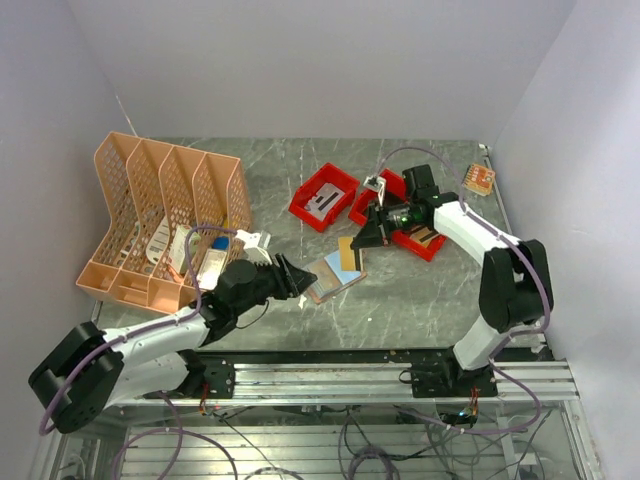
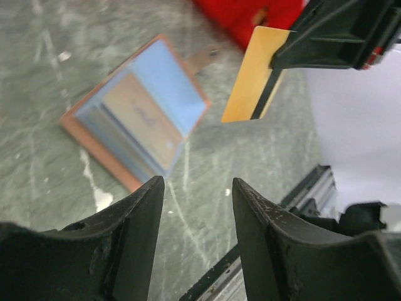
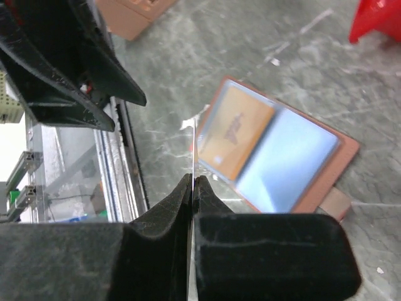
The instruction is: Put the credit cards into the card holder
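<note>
My right gripper (image 1: pixel 366 244) is shut on a gold card with a dark stripe (image 1: pixel 347 253), held up near the card holder. In the right wrist view this card appears edge-on as a thin line. The card holder (image 3: pixel 329 179) lies open flat on the table, brown-edged, with a blue panel and clear sleeves showing a tan card (image 3: pixel 235 128). My left gripper is open, nothing between its fingers, close to the holder's near-left side and apart from the gold card.
Two red boxes stand behind the holder, one with pale cards inside (image 1: pixel 323 200), the other (image 1: pixel 428 254) partly under the right arm. A peach divided rack (image 1: pixel 118 281) fills the left. Bare table (image 1: pixel 420 310) lies at right front.
</note>
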